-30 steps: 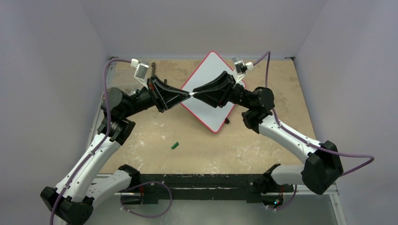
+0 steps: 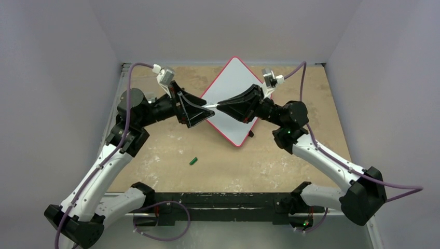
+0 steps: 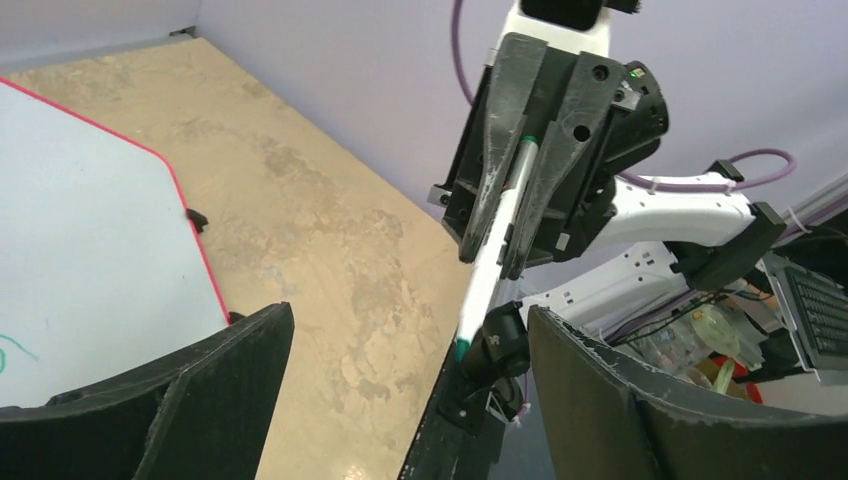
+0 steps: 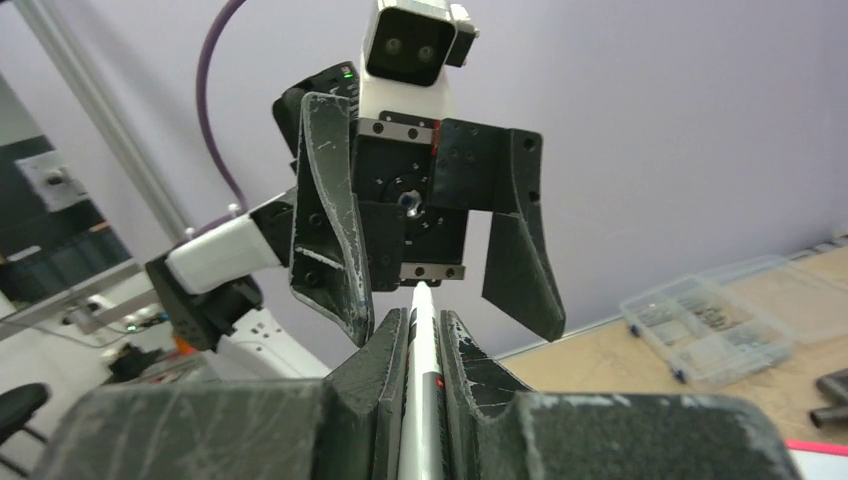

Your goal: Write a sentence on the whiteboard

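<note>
A slim white marker (image 3: 490, 255) is held between the closed fingers of my right gripper (image 2: 219, 106), and its free end points toward the left arm. At that end the left wrist view shows a small green tip (image 3: 462, 348). My left gripper stands open facing it, with its fingers spread wide and not gripping the marker. Below both grippers lies the whiteboard (image 2: 233, 129), red-edged and turned diagonally on the table. A short teal stroke (image 3: 18, 347) shows on its surface in the left wrist view.
A small green piece (image 2: 193, 161) lies on the bare table (image 2: 161, 166) in front of the board. Black clips (image 2: 251, 134) sit at the board's edge. A clear compartment box (image 4: 705, 330) stands on the table in the right wrist view.
About a second ago the left fingers were closed together at the marker's end; now they are spread apart. The right gripper has moved slightly right, with the marker in it.
</note>
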